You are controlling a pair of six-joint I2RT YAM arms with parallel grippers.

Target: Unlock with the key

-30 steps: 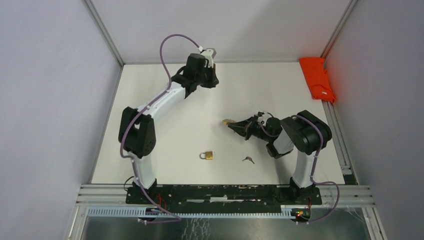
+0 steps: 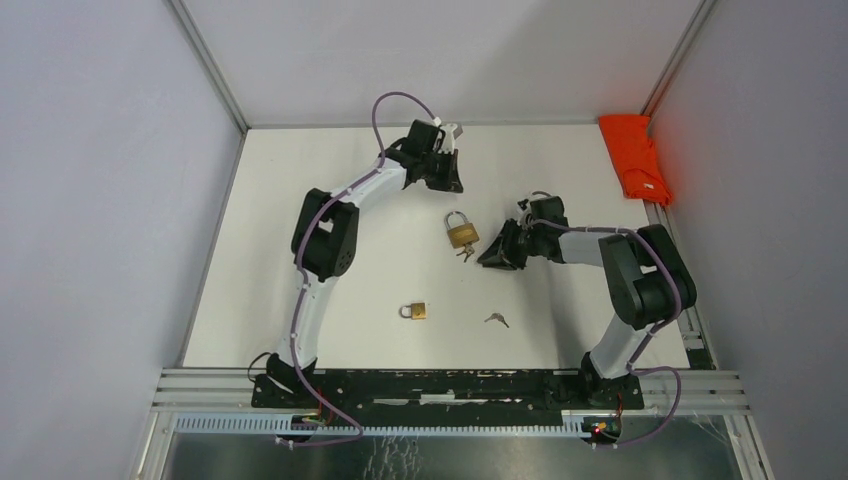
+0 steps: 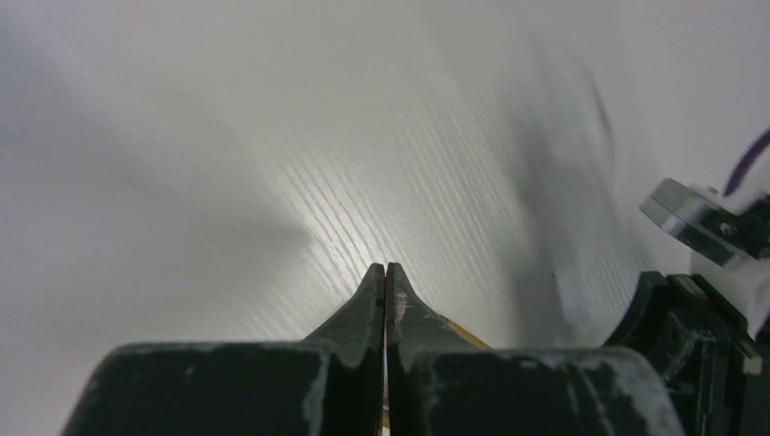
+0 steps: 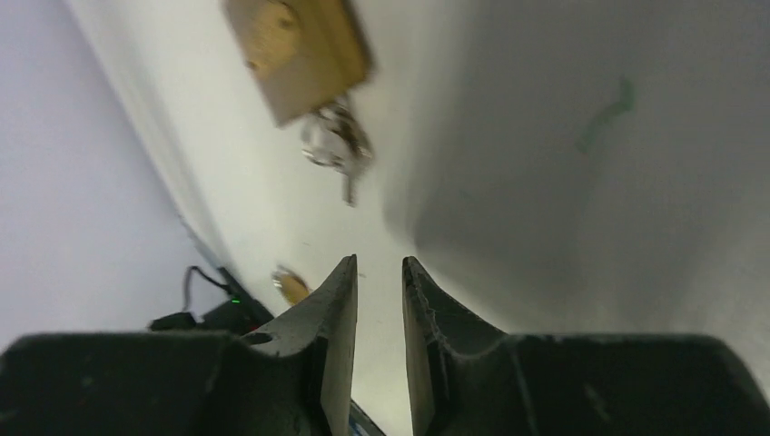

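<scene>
The large brass padlock lies mid-table, its shackle toward the back. A silver key sits at its bottom face; in the right wrist view that key meets the underside of the padlock. Just right of them my right gripper stands open, its fingers apart with nothing between. My left gripper is behind the shackle, shut, and nothing shows between its fingertips in the left wrist view. Whether the shackle is released cannot be told.
A small brass padlock and a loose key lie toward the front. An orange-red cloth hangs over the back right edge. The table's left side is clear.
My right gripper has drawn back to the right from the large padlock, uncovering it and its key. The padlock now shows more of its face. My left gripper has moved right and toward the front.
</scene>
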